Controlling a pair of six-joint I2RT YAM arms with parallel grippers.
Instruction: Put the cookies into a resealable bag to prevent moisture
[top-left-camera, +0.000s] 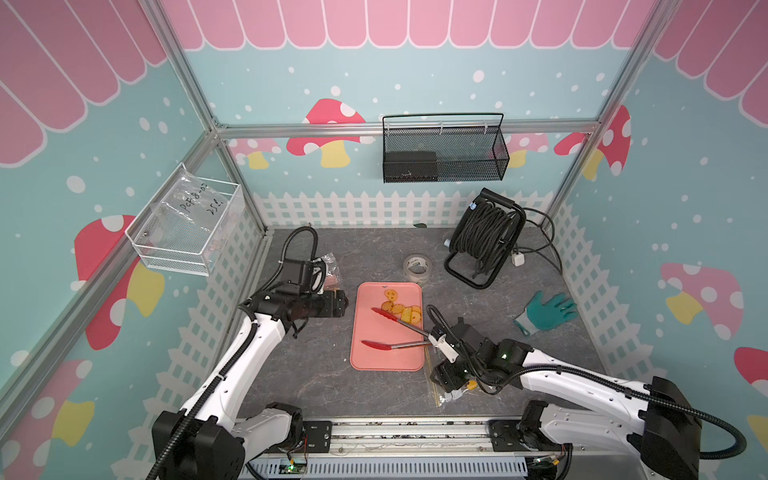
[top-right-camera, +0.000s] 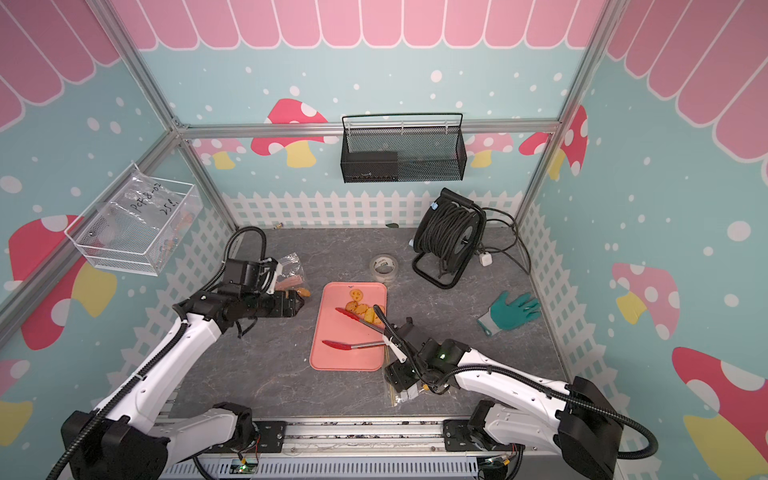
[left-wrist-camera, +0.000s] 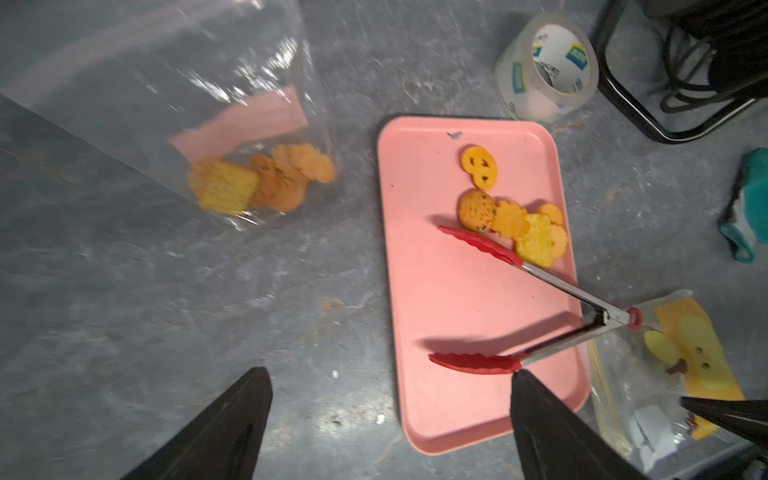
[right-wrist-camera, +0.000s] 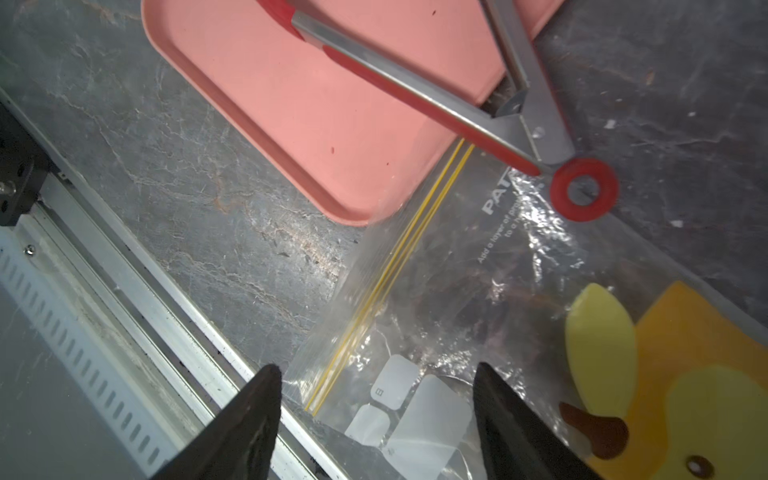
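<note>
Several cookies (left-wrist-camera: 477, 209) lie at the tray's far right corner, including a pretzel-shaped one (left-wrist-camera: 480, 166). A clear bag (left-wrist-camera: 240, 132) with a pink strip and cookies (left-wrist-camera: 228, 189) in its lower end lies left of the tray. A printed clear bag (right-wrist-camera: 488, 264) with yellow seal lines lies flat by the tray's near right corner. My left gripper (top-left-camera: 339, 304) is open above the table left of the tray, nothing between its fingers. My right gripper stands over the printed bag's seal end, fingers apart and holding nothing; whether they touch the bag cannot be told.
Red-tipped tongs (left-wrist-camera: 552, 280) lie spread across the pink tray (left-wrist-camera: 448, 296), their hinge over the printed bag. Behind stand a tape roll (top-left-camera: 417, 268) and a cable reel (top-left-camera: 485, 240). A teal glove (top-left-camera: 548, 310) lies at right. The front left table is clear.
</note>
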